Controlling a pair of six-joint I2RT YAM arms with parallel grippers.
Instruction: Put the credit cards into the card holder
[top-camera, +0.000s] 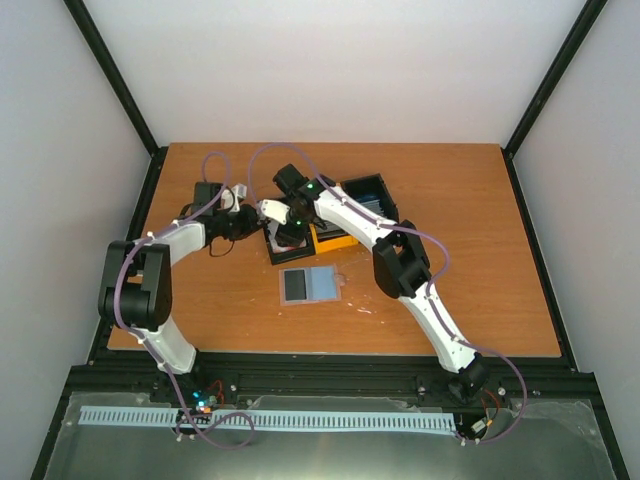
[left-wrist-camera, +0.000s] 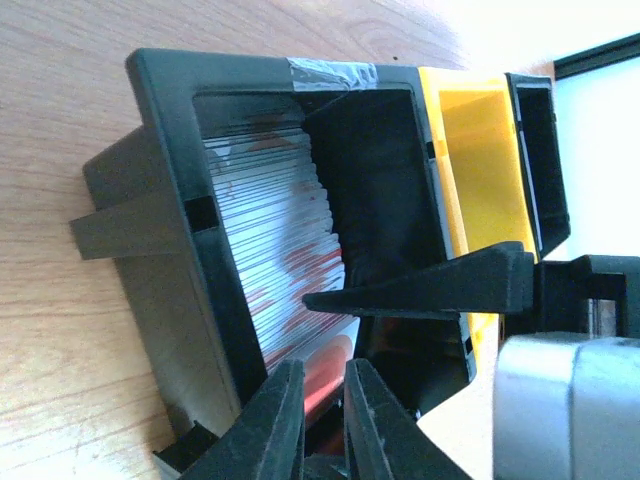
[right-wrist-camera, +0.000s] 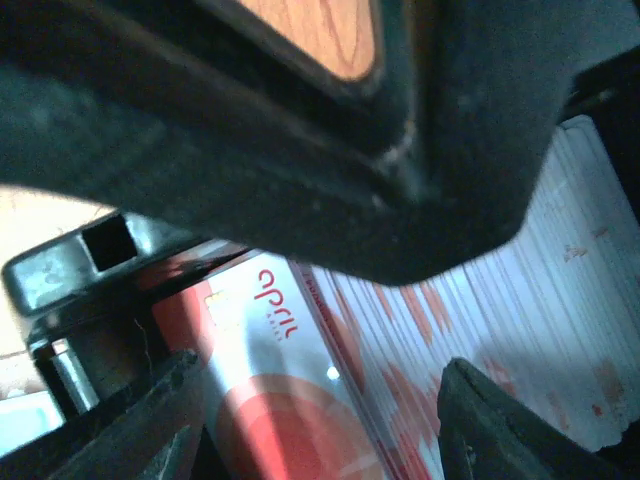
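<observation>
Inside the left compartment of the box, a row of white and red cards (left-wrist-camera: 285, 235) stands packed on edge. At the row's end a red and white card (right-wrist-camera: 285, 375) marked "april" leans in view. My open right gripper hangs over this card, its two fingers apart on either side with nothing clamped. One right finger (left-wrist-camera: 430, 287) shows above the cards in the left wrist view. My left gripper is nearly closed above the box's left tray. The card holder (top-camera: 310, 285), dark on one half and light blue on the other, lies flat on the table.
The box has a black left tray (left-wrist-camera: 225, 300), a yellow middle section (top-camera: 335, 243) and a black right tray (top-camera: 385, 192). A large dark part crosses the top of the right wrist view. The table's right side (top-camera: 480, 260) is clear.
</observation>
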